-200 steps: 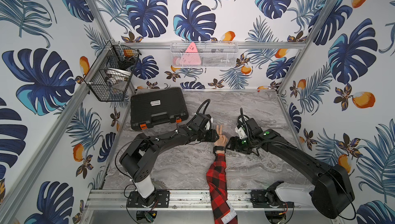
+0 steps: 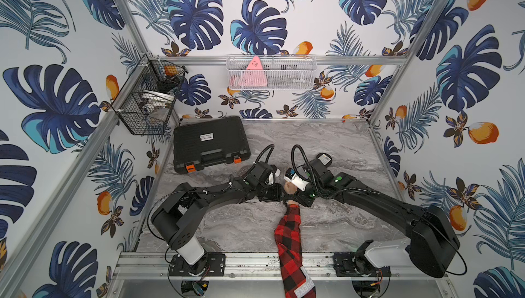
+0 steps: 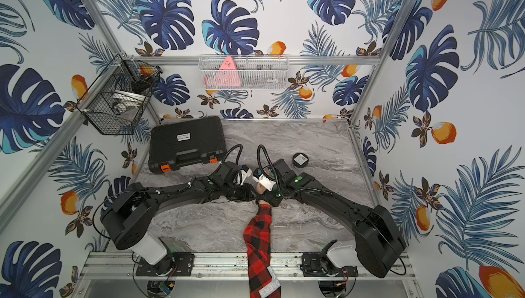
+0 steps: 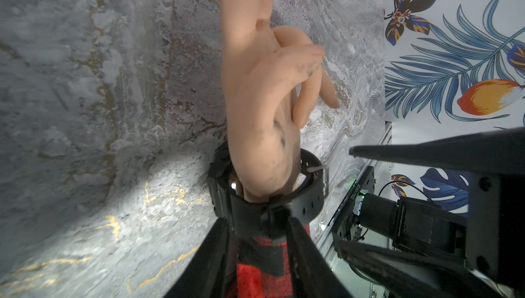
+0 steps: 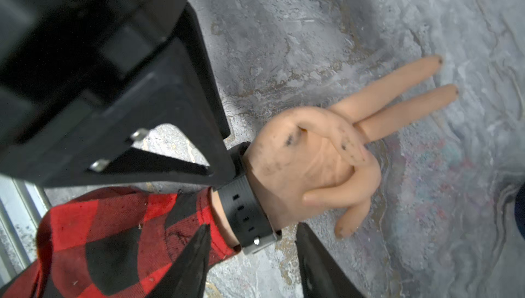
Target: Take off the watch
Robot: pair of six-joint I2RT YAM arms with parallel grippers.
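Note:
The black watch (image 4: 246, 214) is around the wrist of a model hand (image 4: 257, 112) lying palm up on the table. In the right wrist view the watch strap (image 5: 243, 210) shows a row of holes and a metal buckle (image 5: 261, 242). My left gripper is part open, its fingertips on either side of the band; nothing is clearly gripped. My right gripper stands open too, with the buckle end between its fingertips in that view; contact cannot be judged. From above, both grippers largely hide the watch.
A red checked sleeve (image 2: 288, 235) covers the forearm up to the watch. A black case (image 2: 210, 143) lies at back left and a round black object (image 3: 300, 159) at back right. Both arms crowd closely around the wrist. The table's back middle is clear.
My right gripper has moved left, from beside the hand to over the wrist, covering part of it. The left gripper has moved slightly left.

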